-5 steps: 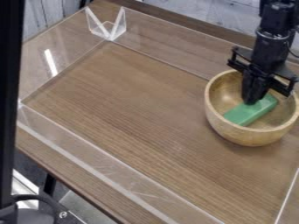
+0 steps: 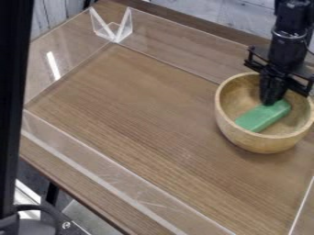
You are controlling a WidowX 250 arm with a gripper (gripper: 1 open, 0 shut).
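Note:
A wooden bowl [image 2: 240,138] sits on the right side of the wooden tray floor, with a green rectangular block [image 2: 260,117] lying in it. The black gripper [image 2: 273,92] reaches down from the top right into the back of the bowl, its fingertips just above or at the far end of the green block. It looks shut; whether it touches the block cannot be told from this view.
The wooden surface [image 2: 123,110] is bare to the left and front of the bowl. A clear bracket [image 2: 113,26] stands in the back left corner. Walls edge the workspace.
The gripper has shifted very slightly within the bowl; the bowl and green block look nearly unchanged.

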